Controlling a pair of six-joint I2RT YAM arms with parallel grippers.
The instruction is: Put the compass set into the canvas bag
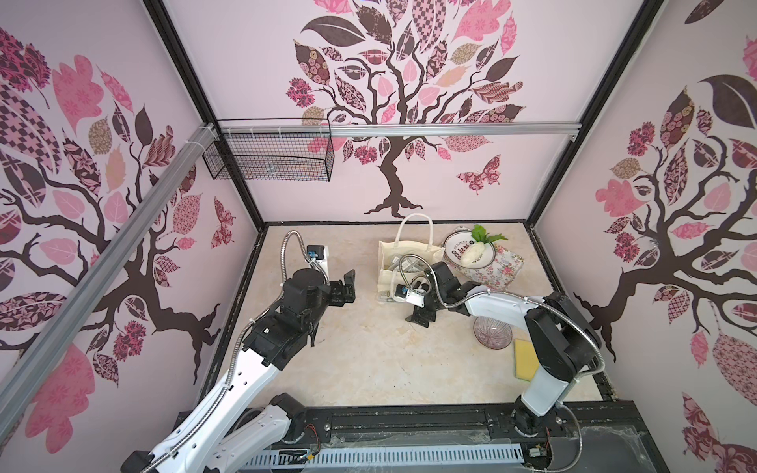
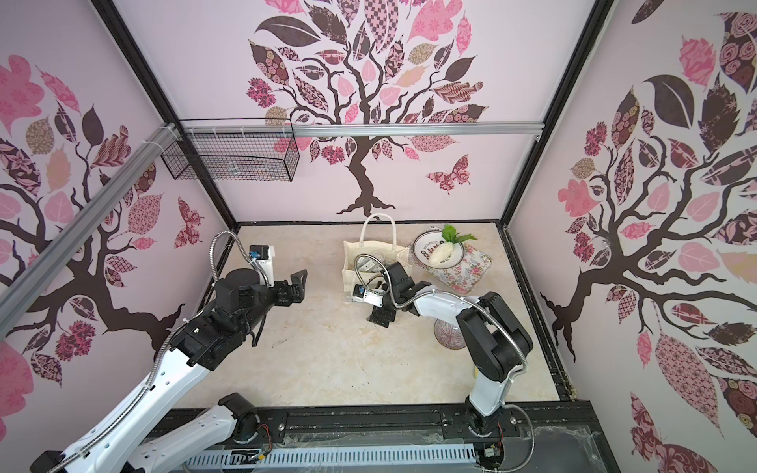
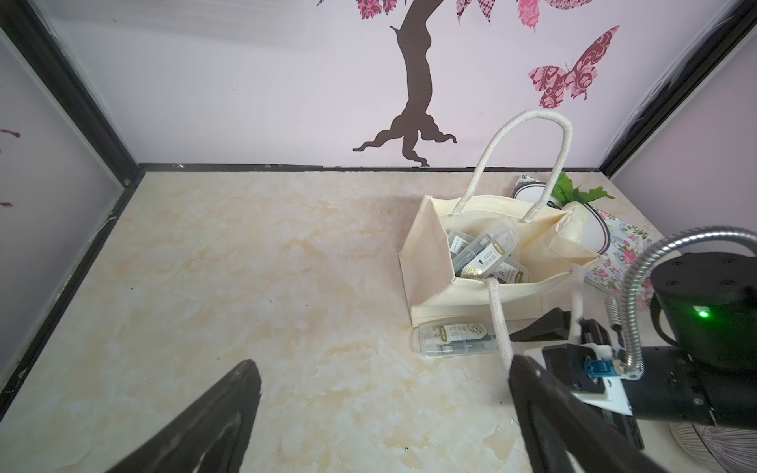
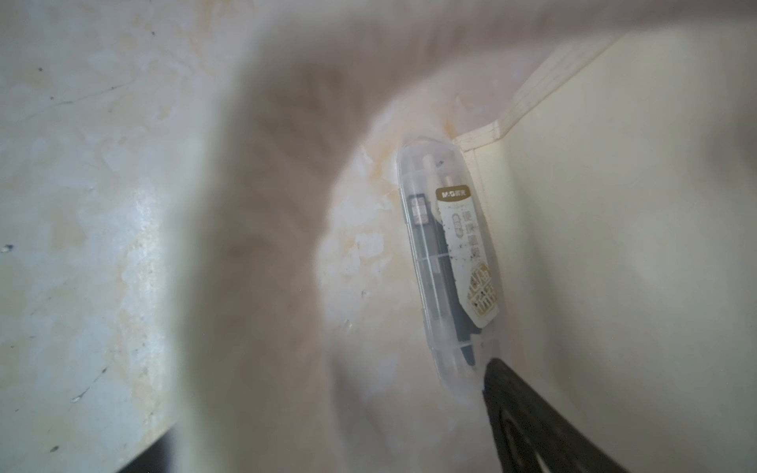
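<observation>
The cream canvas bag (image 3: 445, 295) stands upright with its mouth open, several clear cases (image 3: 485, 252) inside. One compass set (image 4: 453, 252), a clear case with a white and gold label, lies flat on the table along the bag's front wall. My right gripper (image 1: 422, 315) is open at the bag's front, near one end of this case, with nothing held. A white bag handle (image 4: 268, 236) crosses close in front of the right wrist camera and covers part of the view. Over the table to the left of the bag, my left gripper hangs open and empty.
Right of the bag, a plate (image 1: 465, 260) with a white vegetable sits on a floral cloth (image 1: 504, 268). A pinkish glass bowl (image 1: 493, 332) and a yellow sponge (image 1: 526, 360) lie near the right arm. The table's left half is clear below the left arm.
</observation>
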